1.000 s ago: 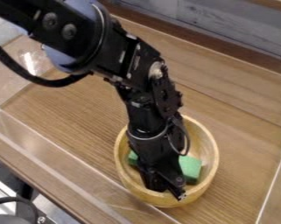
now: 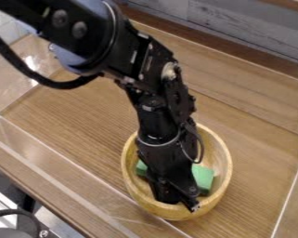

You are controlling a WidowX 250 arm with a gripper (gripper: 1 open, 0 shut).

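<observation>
The black arm comes down from the upper left, and its gripper (image 2: 173, 191) is lowered into a round pale yellow bowl (image 2: 214, 140) standing on the wooden table. A green object (image 2: 203, 177) lies in the bowl, partly hidden behind the gripper, showing on both sides of it. The fingertips are dark and overlap one another in this view, so whether they are open or closed on anything is unclear.
The wooden tabletop (image 2: 256, 112) is bare around the bowl, to the back and to the right. A plank wall (image 2: 251, 37) runs along the back. A cable lies at the lower left edge, beside the table.
</observation>
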